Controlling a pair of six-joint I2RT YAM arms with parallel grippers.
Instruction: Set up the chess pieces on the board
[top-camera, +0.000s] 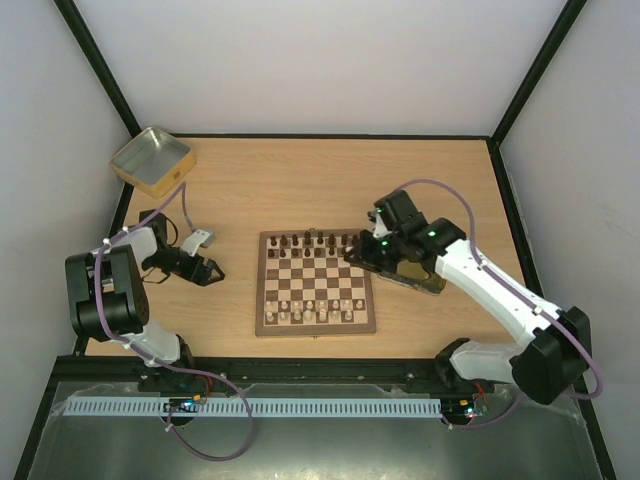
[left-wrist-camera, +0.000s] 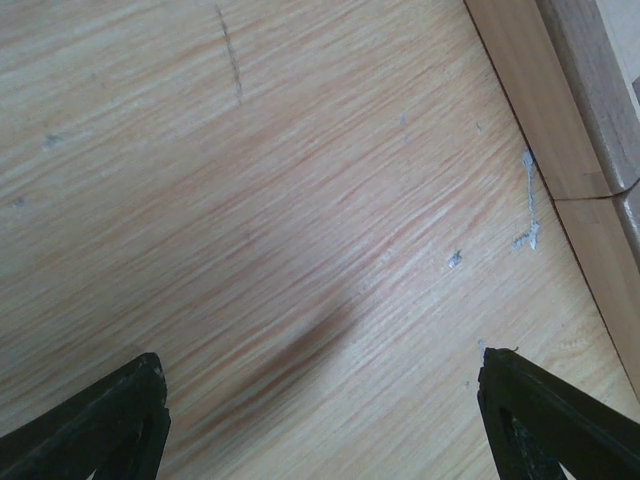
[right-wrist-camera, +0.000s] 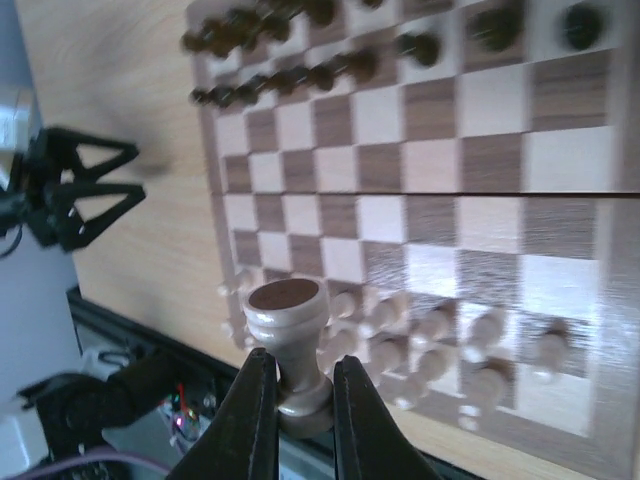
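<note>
The wood-framed chessboard (top-camera: 314, 279) lies in the middle of the table. Dark pieces (top-camera: 307, 242) stand in rows along its far side, white pieces (top-camera: 309, 313) along its near side, while the middle squares are bare. In the right wrist view a white chess piece (right-wrist-camera: 289, 330) is pinched between the fingertips of my right gripper, its round brown base facing up toward the camera. From above, that gripper is over the board's far right corner. My left gripper is open and empty over bare wood, left of the board.
An open, empty-looking box (top-camera: 153, 160) stands at the back left. Another box (top-camera: 420, 283) at the right is partly covered by my right arm. The table's back and centre-left are otherwise clear.
</note>
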